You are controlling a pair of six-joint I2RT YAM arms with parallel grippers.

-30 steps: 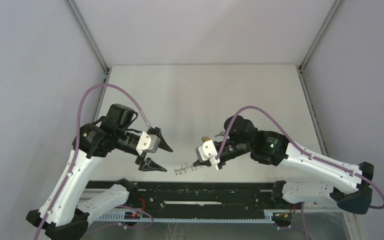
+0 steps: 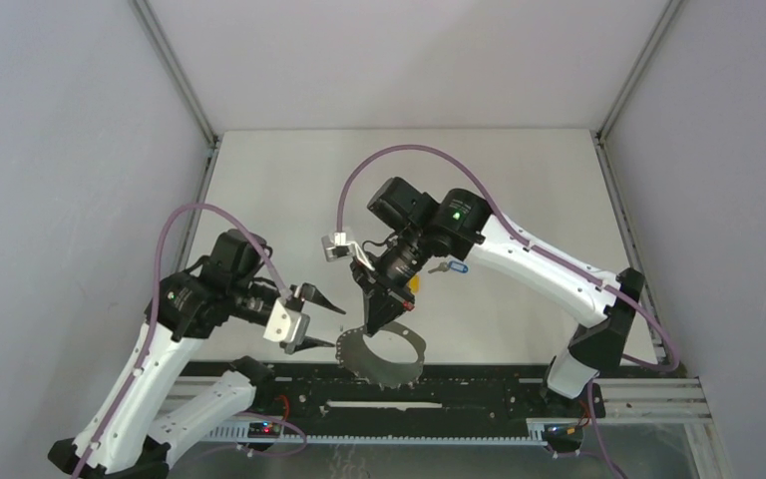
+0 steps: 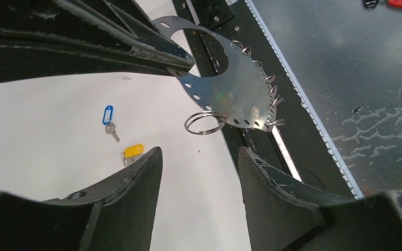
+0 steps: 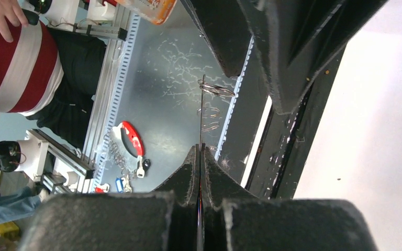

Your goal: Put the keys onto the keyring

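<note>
A thin, flat metal keyring plate (image 2: 379,369) has a large cutout and small split rings along its curved edge. My right gripper (image 2: 370,329) is shut on the plate and holds it over the table's front edge. One double ring (image 3: 204,123) on the plate hangs above and between the open fingers of my left gripper, apart from them. On the table lie a key (image 3: 112,132) with a blue tag (image 3: 108,115) and a yellow tag (image 3: 133,150) beside a mostly hidden key. Edge-on, the plate (image 4: 201,117) shows its rings in the right wrist view.
Beyond the table's front edge runs a dark rail (image 2: 479,396) with a metal surface past it. A red-handled ring of keys (image 4: 132,138) lies there, and a person stands farther off. The back of the white table (image 2: 289,160) is clear.
My right gripper has moved left and turned the plate from edge-on to broad side up, closer to the left gripper.
</note>
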